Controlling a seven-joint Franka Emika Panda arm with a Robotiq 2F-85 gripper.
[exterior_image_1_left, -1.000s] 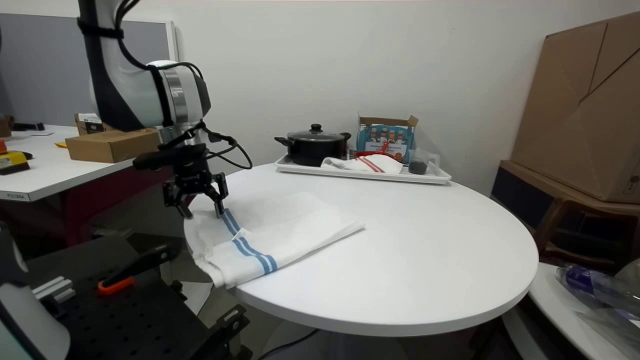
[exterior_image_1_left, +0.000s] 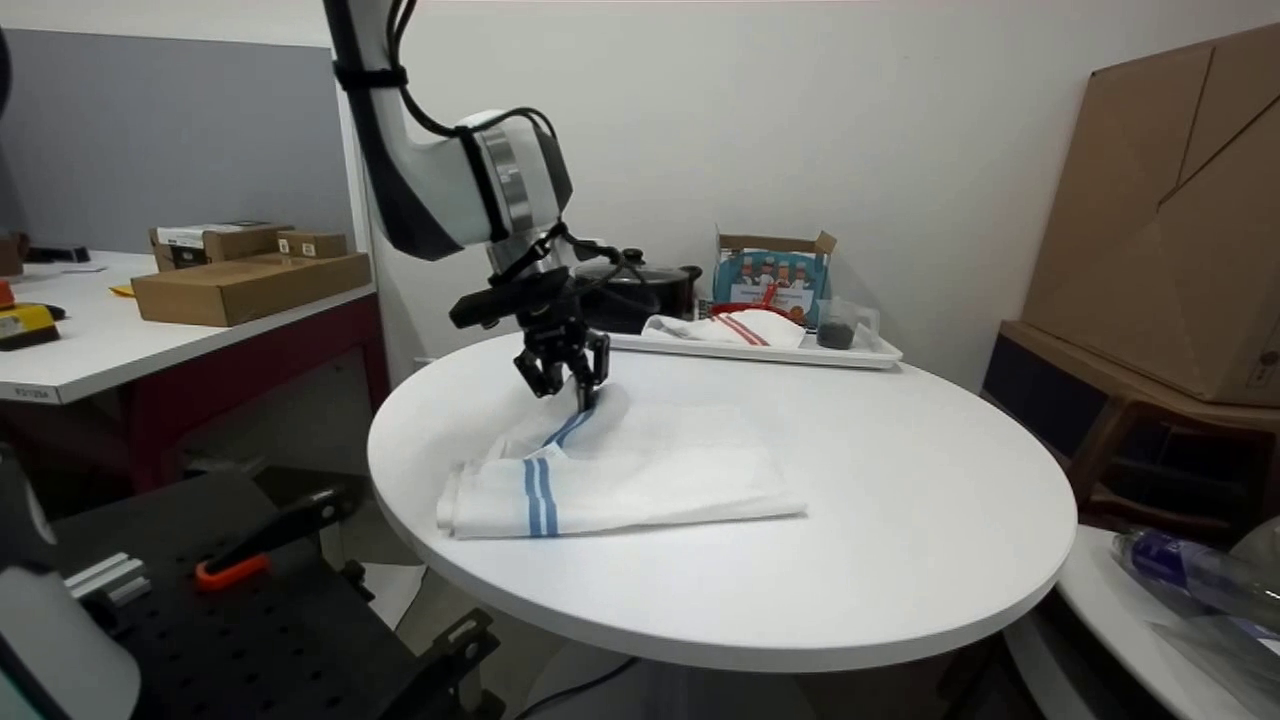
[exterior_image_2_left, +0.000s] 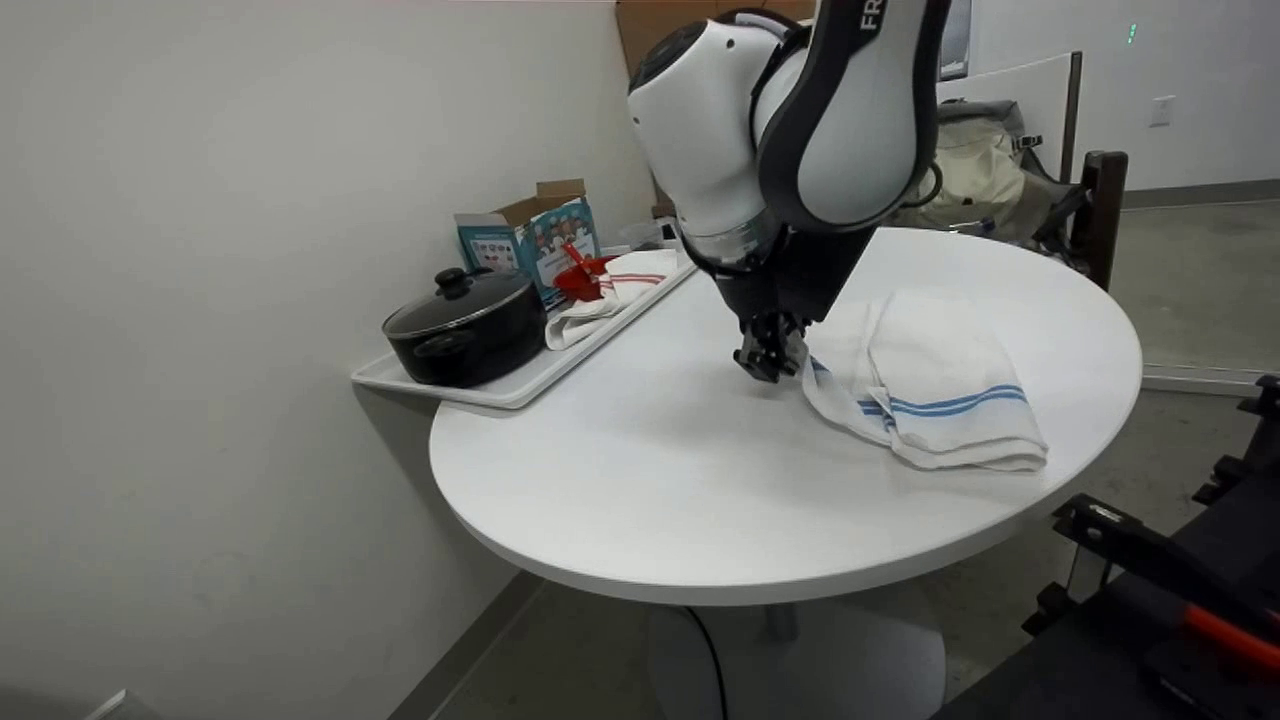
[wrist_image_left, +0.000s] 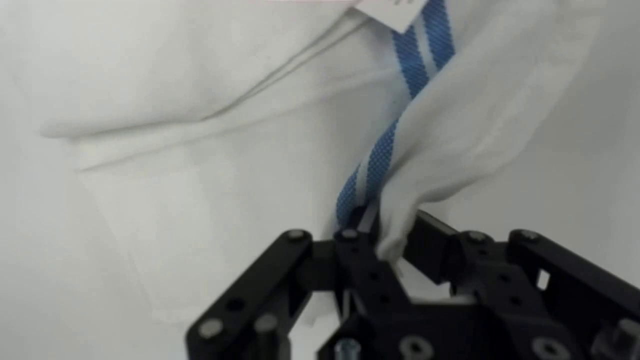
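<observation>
A white towel with paired blue stripes (exterior_image_1_left: 636, 480) lies on the round white table, its near part folded over in layers. My gripper (exterior_image_1_left: 585, 390) is at the towel's far left part, low over the table, shut on a bunched edge of the cloth. In the wrist view the pinched cloth (wrist_image_left: 399, 222) runs up from between the fingers, with the blue stripes twisting beside it. A small white tag (wrist_image_left: 393, 12) shows near the stripes. From the other side, the towel (exterior_image_2_left: 948, 372) spreads to the right of the gripper (exterior_image_2_left: 774, 360), joined to it by a raised strip.
On a white tray (exterior_image_1_left: 882, 358) at the back are a black pot (exterior_image_2_left: 468, 324), a red-striped cloth (exterior_image_1_left: 738, 326), a blue box (exterior_image_1_left: 774, 282) and a clear container (exterior_image_1_left: 846, 324). The table's right half (exterior_image_1_left: 936, 480) is bare.
My gripper has moved right and toward the back, and the towel has come along with it. The towel's near left corner has drawn away from the table's edge, and its stripes have turned.
</observation>
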